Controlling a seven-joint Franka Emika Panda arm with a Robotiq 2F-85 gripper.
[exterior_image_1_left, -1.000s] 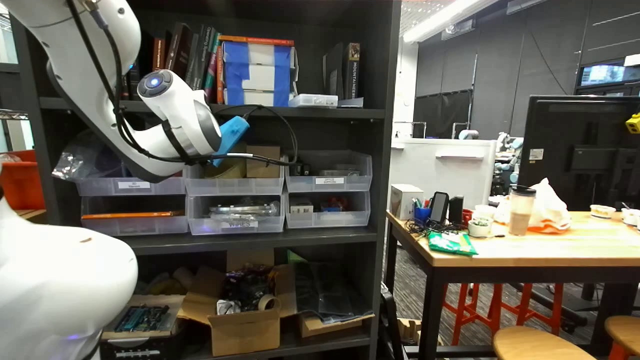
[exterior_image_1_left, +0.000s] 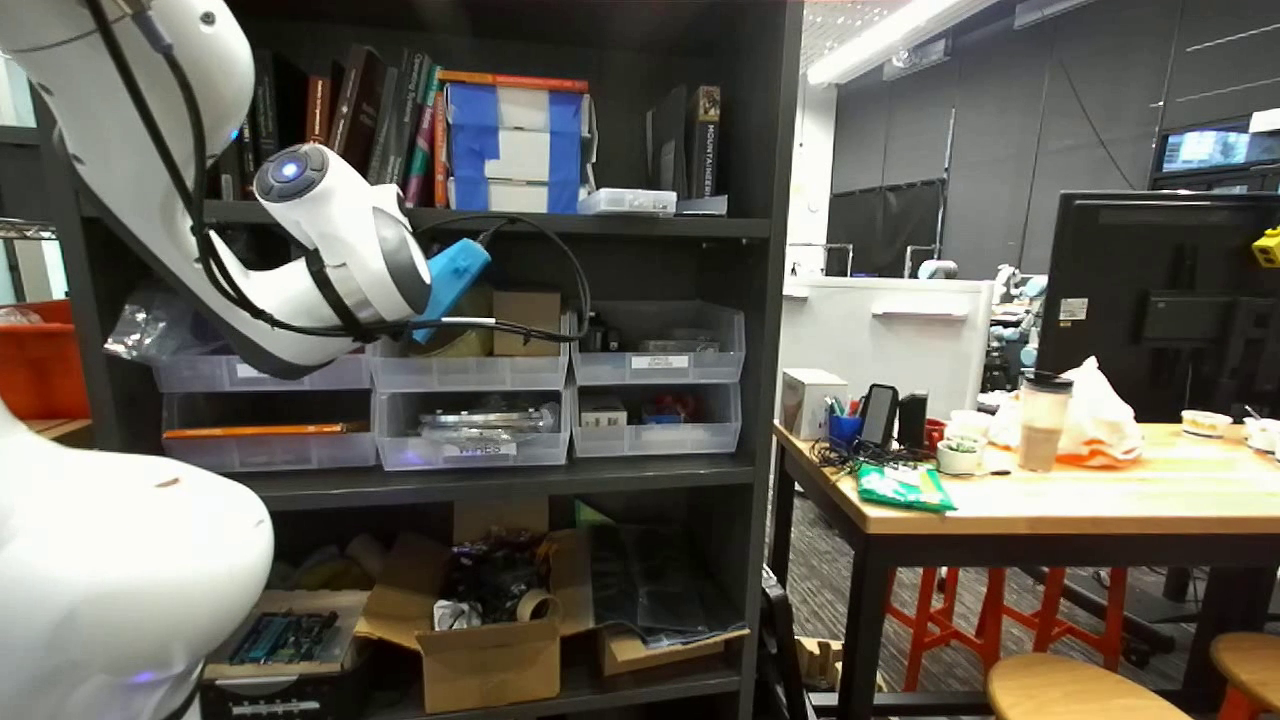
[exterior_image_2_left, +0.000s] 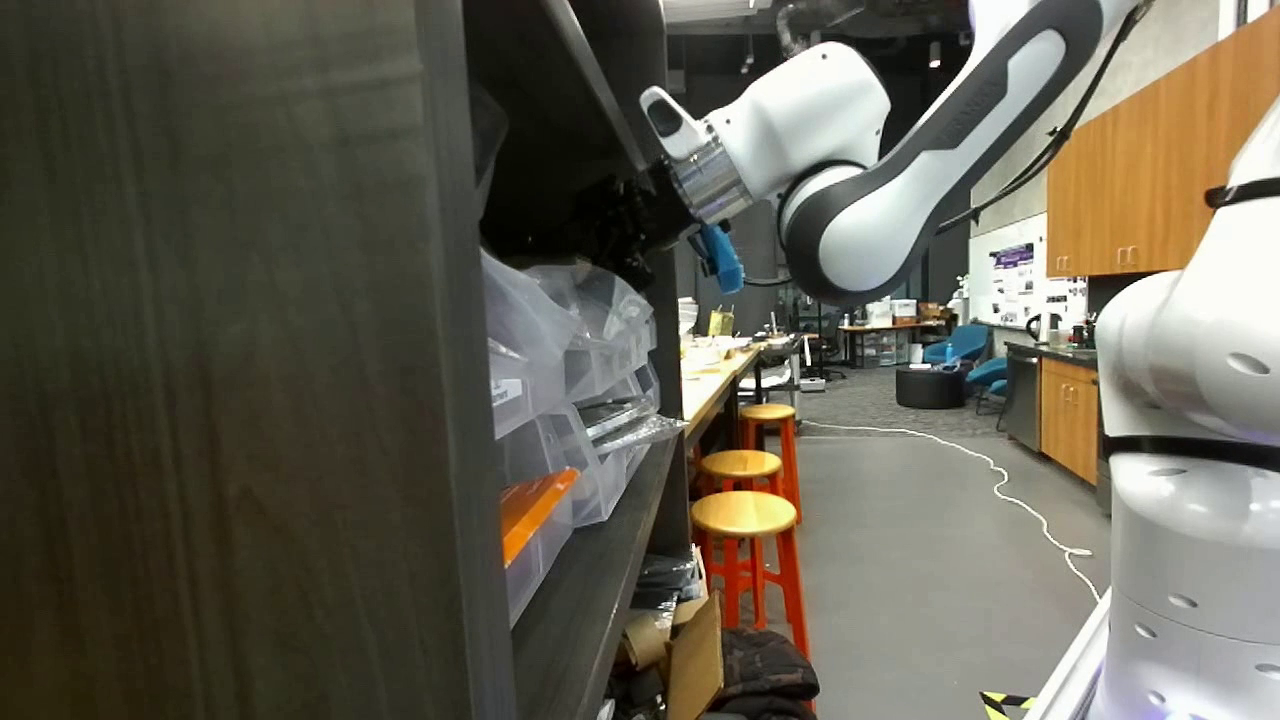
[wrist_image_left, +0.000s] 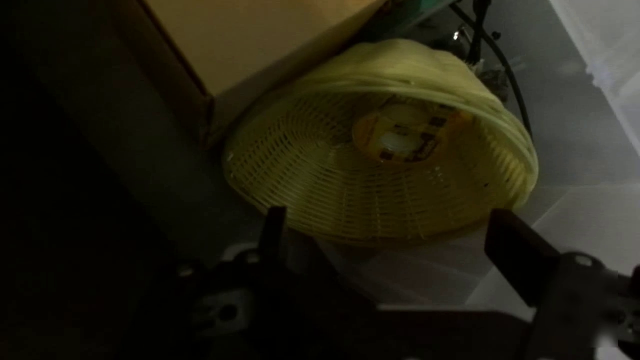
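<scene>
In the wrist view a yellow woven basket (wrist_image_left: 336, 192) lies tilted, its mouth towards the camera, with a round orange-labelled item (wrist_image_left: 399, 133) inside. My gripper is open, its two dark fingers (wrist_image_left: 516, 252) wide apart at the basket's near rim, and nothing is held. Whether either finger touches the rim cannot be told in this dim light. From the side, the dark gripper (exterior_image_2_left: 618, 234) reaches into the shelf just above the upper clear bins (exterior_image_2_left: 600, 324). In exterior view 1 the arm hides the fingers.
A cardboard box (wrist_image_left: 264, 48) sits against the basket, and a black cable (wrist_image_left: 510, 72) runs behind it. Above the bins is a shelf board (exterior_image_1_left: 708, 227) bearing books and a blue-taped stack (exterior_image_1_left: 518, 144). The floor (exterior_image_2_left: 912, 540) beside the shelf is largely clear.
In exterior view 1 the arm and wrist have shifted slightly left and a little down. The bins and shelf contents look unchanged.
</scene>
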